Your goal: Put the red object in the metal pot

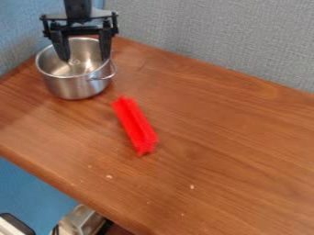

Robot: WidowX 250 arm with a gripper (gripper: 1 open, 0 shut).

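Observation:
The red bar [135, 126] lies flat on the wooden table, in front and to the right of the metal pot [76, 86], clear of its wall. The pot stands at the table's far left corner, and the part of its inside that shows holds nothing red. Over the pot's back rim is my black gripper [84, 55], pointing down. Its two fingers are spread apart, with nothing between them.
A broad bare stretch of wooden table [227, 138] extends right of the bar. Grey padded wall [221, 37] runs along the back. At the lower left, beyond the table edge, a metal object [81, 221] shows partly.

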